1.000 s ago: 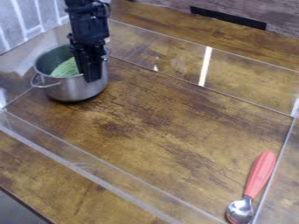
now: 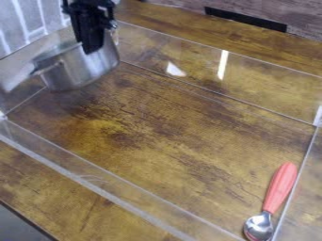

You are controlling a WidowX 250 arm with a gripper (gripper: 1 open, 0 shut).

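A steel pot [image 2: 78, 71] is raised and tilted at the upper left of the camera view, inside the clear-walled enclosure, its inside mostly hidden. My black gripper [image 2: 90, 42] is at its upper rim, shut; whether the rim is between the fingers is hard to make out. A scoop with a red handle [image 2: 281, 186] and a steel head lies at the lower right, by the right wall.
Clear walls [image 2: 101, 187] border a bare wooden floor [image 2: 164, 141], free across the middle. Wooden table surface shows outside the walls at the back and front left. A pale striped backdrop stands at the upper left.
The pot is higher and more tipped than a second ago, and the green contents seen then are out of view. My gripper has moved up with it. The scoop has not moved.
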